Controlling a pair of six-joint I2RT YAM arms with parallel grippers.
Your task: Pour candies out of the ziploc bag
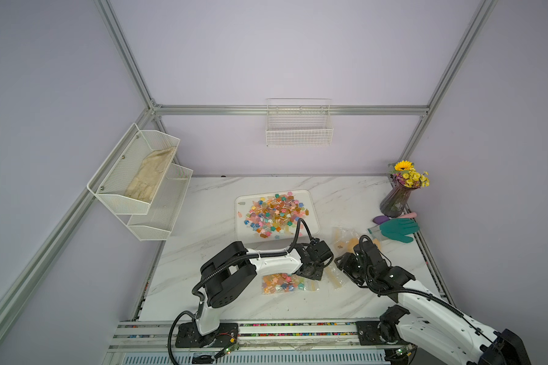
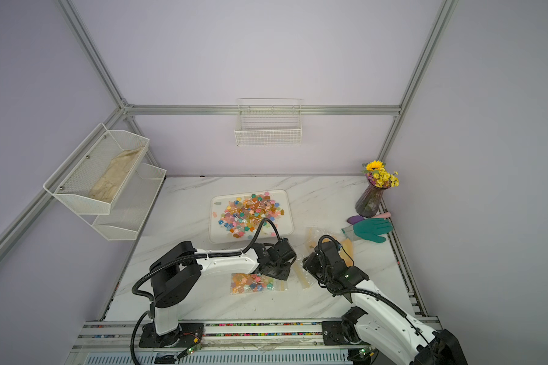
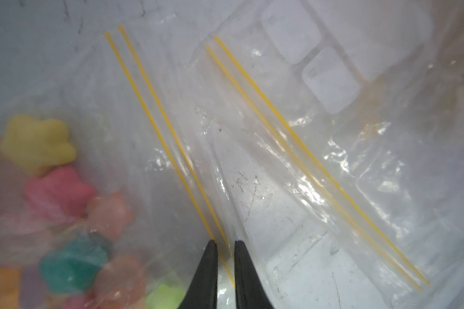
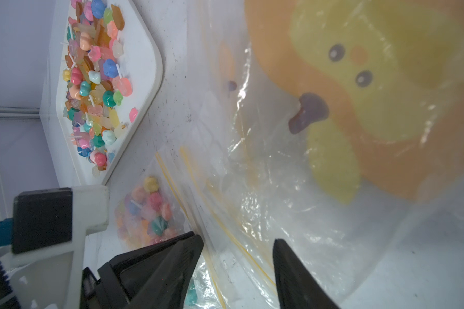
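Observation:
A clear ziploc bag of colorful candies (image 1: 280, 283) lies flat before the tray; in the left wrist view its two yellow zip lines (image 3: 165, 139) run down toward my left gripper. That gripper stands narrowly open over the lower end of the zip, which passes between the fingers; whether they touch it I cannot tell. My right gripper is wide open above the zip edge of a second clear bag (image 4: 288, 216), which shows an orange and yellow animal figure. The left gripper's arm covers part of the candy bag in the top views.
A white tray (image 1: 242, 228) at the back middle is heaped with mixed candies. Behind the right arm lie a teal glove (image 1: 398, 230) and a vase of flowers (image 1: 395, 200). The left side of the table is clear.

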